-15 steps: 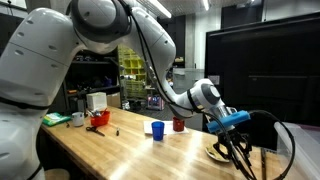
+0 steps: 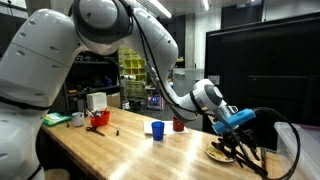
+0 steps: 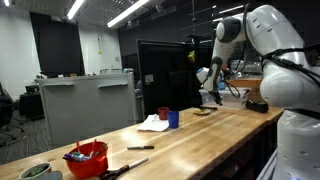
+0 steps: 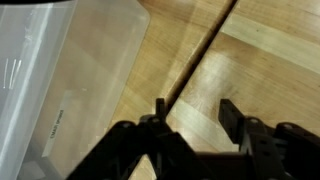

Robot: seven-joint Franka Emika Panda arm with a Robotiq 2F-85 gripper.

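Note:
My gripper hangs low over the wooden table, its two black fingers apart and nothing visible between the tips. A thin dark brown strip (image 4: 205,45), the gap between two tabletops, runs slantwise just ahead of the left fingertip. In the first exterior view the black gripper (image 2: 240,153) is at the table's right end, beside a yellow plate (image 2: 217,153) that the arm partly covers.
A clear plastic bin (image 4: 85,85) stands close on the left in the wrist view. Farther along the table are a blue cup (image 2: 158,131), a red can-like object (image 2: 179,125) and a red container (image 3: 86,157) with tools. The middle of the table is mostly free.
The gripper has shifted and turned slightly at the table's right end, and its cables lie differently. The plate and cups have stayed in place.

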